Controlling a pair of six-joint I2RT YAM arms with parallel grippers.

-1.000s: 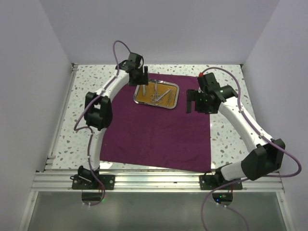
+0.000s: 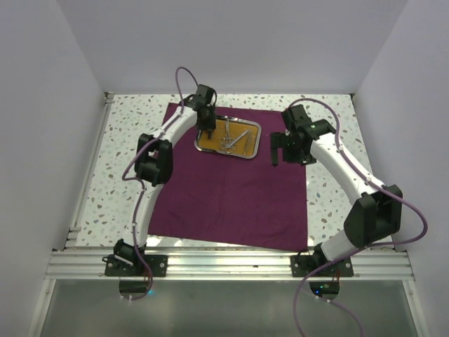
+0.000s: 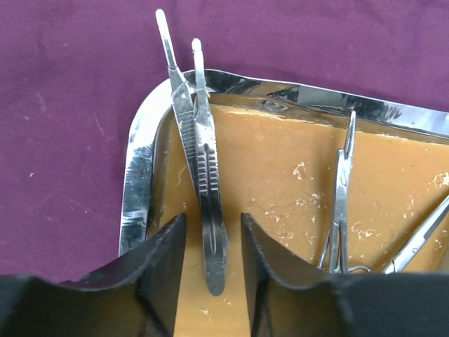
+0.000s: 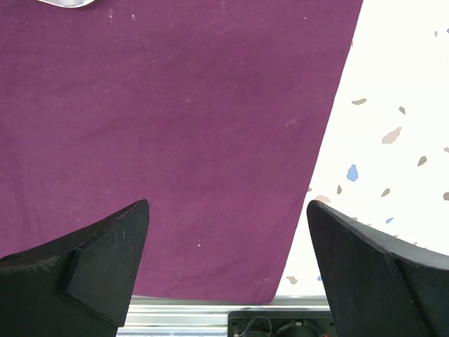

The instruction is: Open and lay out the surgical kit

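The metal tray (image 2: 257, 138) with its amber bottom lies on the purple cloth. At its left end, steel tweezers (image 3: 208, 189) lean with their tips over the rim. My left gripper is above the tray, its fingers part open with one on each side of the tweezers; a gap shows on both sides. To the right of the tweezers is a clamp (image 3: 342, 189), and part of another instrument (image 3: 421, 239) shows at the edge. Over the cloth right of the tray, my right gripper is wide open and empty.
The purple cloth (image 2: 224, 203) is bare in front of the tray. Speckled tabletop (image 2: 330, 186) borders it on both sides. Scissors-like instruments (image 2: 228, 142) and thin tweezers (image 2: 248, 142) lie in the tray's middle and right.
My left gripper has moved right and down over the tray's left end, now covering much of the tweezers. The right arm has shifted slightly left. The instruments look unmoved.
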